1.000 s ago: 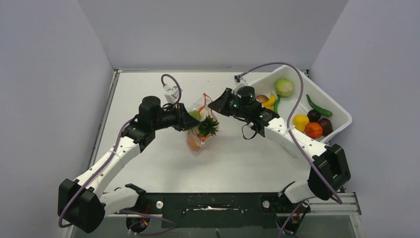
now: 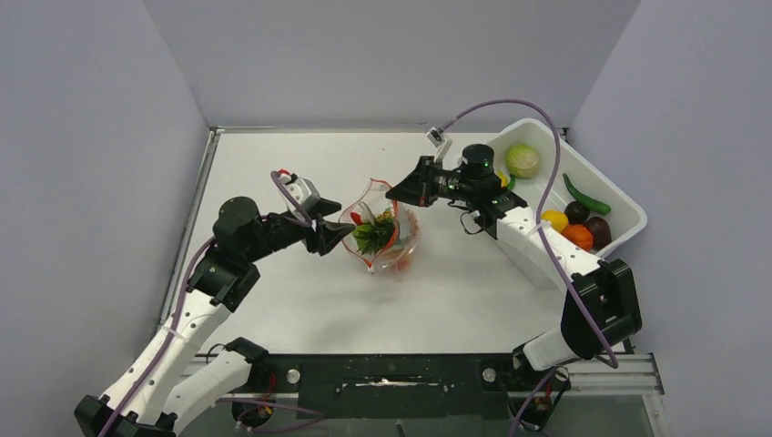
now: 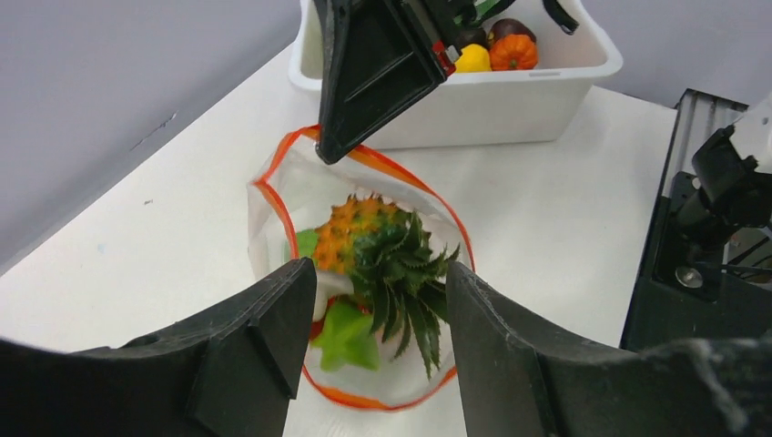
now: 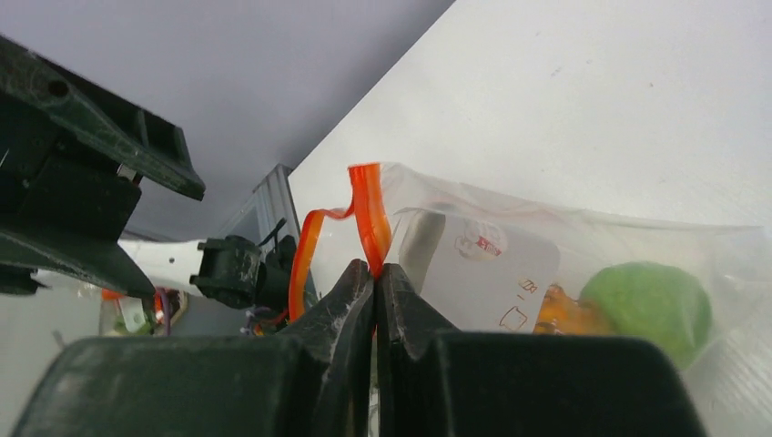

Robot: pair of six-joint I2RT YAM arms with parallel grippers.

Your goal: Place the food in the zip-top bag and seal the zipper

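A clear zip top bag [image 2: 407, 238] with an orange-edged mouth stands gaping in the middle of the table. Inside it, the left wrist view shows a pineapple [image 3: 341, 235] with its dark green crown [image 3: 405, 287], and a light green piece of food [image 3: 348, 339] below. Through the bag's side in the right wrist view, a round green item [image 4: 651, 305] shows. My right gripper is shut on the orange edge of the bag's mouth. Facing the mouth from the left, my left gripper is open, nothing between its fingers.
At the right stands a white bin [image 2: 628, 202] holding a cabbage [image 2: 523, 161], a green chili pepper [image 2: 585, 193], an orange pumpkin-like item [image 2: 578, 237] and other food. The table's left side and front [image 2: 364, 319] are clear.
My left gripper has backed off leftward from the bag and opened. The bag's mouth has spread wider and its body has swung right. My right gripper has shifted only slightly.
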